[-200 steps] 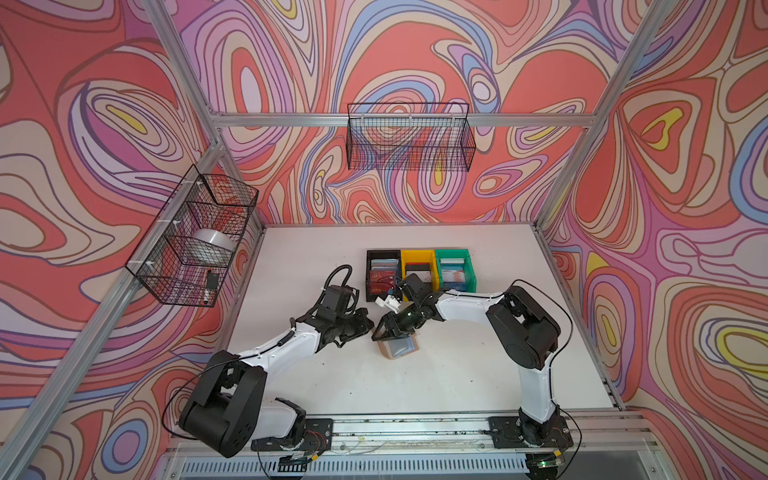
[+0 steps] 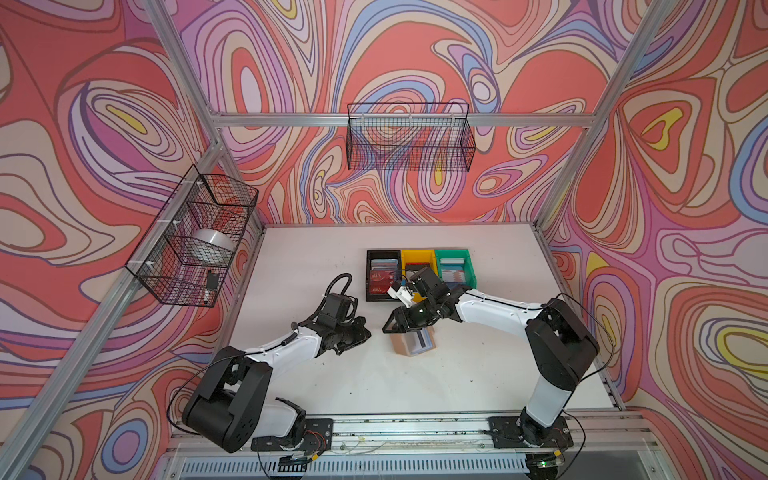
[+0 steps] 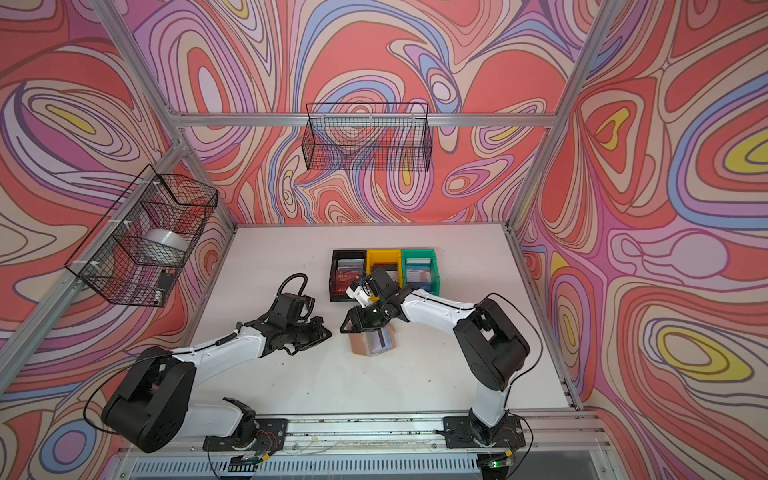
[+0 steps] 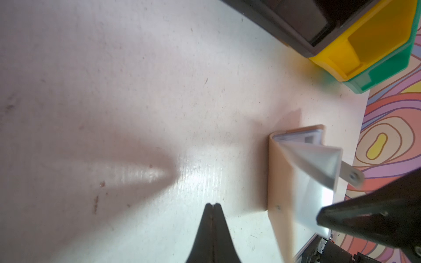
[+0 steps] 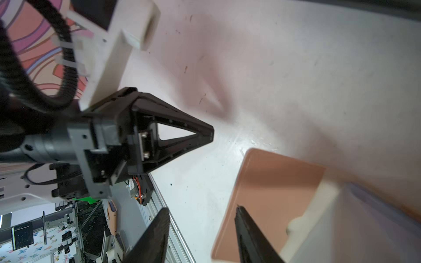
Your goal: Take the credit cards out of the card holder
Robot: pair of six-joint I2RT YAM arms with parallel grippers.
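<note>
A tan card holder (image 2: 413, 342) with white and clear card sleeves lies on the table below the coloured trays, its upper sleeves raised in the left wrist view (image 4: 280, 188). My right gripper is over its left part, fingers apart, nothing visible between their tips; in the left wrist view its dark finger reaches beside the sleeves. My left gripper is shut, nothing between its fingers, left of the holder and apart from it.
Black (image 2: 369, 272), yellow (image 2: 432, 264) and green (image 2: 470, 272) trays holding cards stand at the back. Wire baskets (image 2: 408, 140) hang on the back and left frames. The table's left and right sides are clear.
The card holder has shifted to the right, along with my right gripper and arm. My left gripper has moved slightly down and stays at the left.
</note>
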